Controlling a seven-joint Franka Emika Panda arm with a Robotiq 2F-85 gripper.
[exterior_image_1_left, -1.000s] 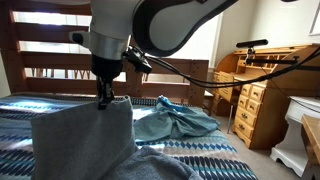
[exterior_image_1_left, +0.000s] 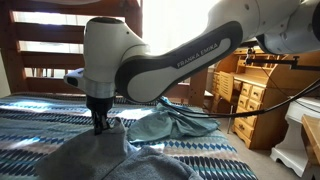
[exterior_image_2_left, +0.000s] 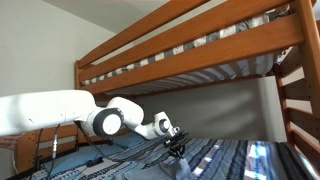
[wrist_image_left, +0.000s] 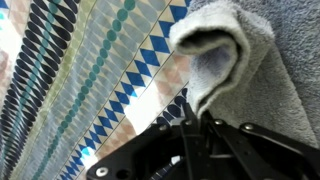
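A grey, fluffy cloth (exterior_image_1_left: 85, 158) lies bunched on the patterned bedspread (exterior_image_1_left: 225, 165) in the front of exterior view 1. My gripper (exterior_image_1_left: 101, 124) points down at its upper edge and is shut on a fold of it. In the wrist view the grey cloth (wrist_image_left: 262, 85) fills the right side, with a curled fold rising from the gripper. The fingertips are partly hidden by the cloth. Exterior view 2 shows the gripper (exterior_image_2_left: 178, 154) low over the bed, small and dark.
A teal cloth (exterior_image_1_left: 170, 124) lies crumpled on the bed behind the grey one. Bunk-bed rails (exterior_image_2_left: 190, 45) run above the arm, and a wooden desk (exterior_image_1_left: 255, 95) stands at the right. The bedspread left of the gripper is clear in the wrist view.
My gripper has come down toward the bed. The grey cloth, held up tall a second ago, has sunk with it and now bunches lower. The teal cloth stays put.
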